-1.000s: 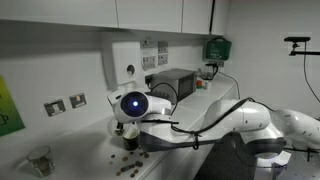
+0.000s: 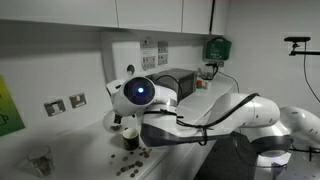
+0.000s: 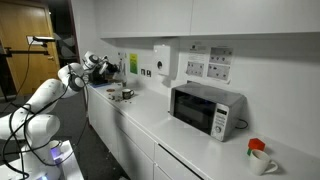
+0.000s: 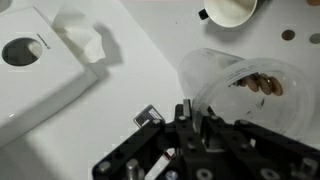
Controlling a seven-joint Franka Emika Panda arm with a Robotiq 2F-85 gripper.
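Note:
A clear cup [image 4: 215,75] fills the middle and right of the wrist view, with several brown pieces [image 4: 265,82] inside it. My gripper is shut on the near rim of this cup. In exterior view 1 the arm's end hangs above the counter, close to a dark-sided mug [image 2: 131,140]; the clear cup is hard to make out there. The mug's white, empty-looking inside [image 4: 230,8] shows at the top of the wrist view, apart from the held cup.
Small brown discs [image 4: 288,35] lie scattered on the counter [image 2: 85,150] around the mug. Another clear cup [image 2: 41,160] stands at the left. A white dispenser [image 4: 35,60] is on the wall side. The microwave [image 2: 174,82] stands farther along the counter.
The arm's end has risen and shifted slightly right in exterior view 1. The mug, the left cup and the scattered discs appear unmoved.

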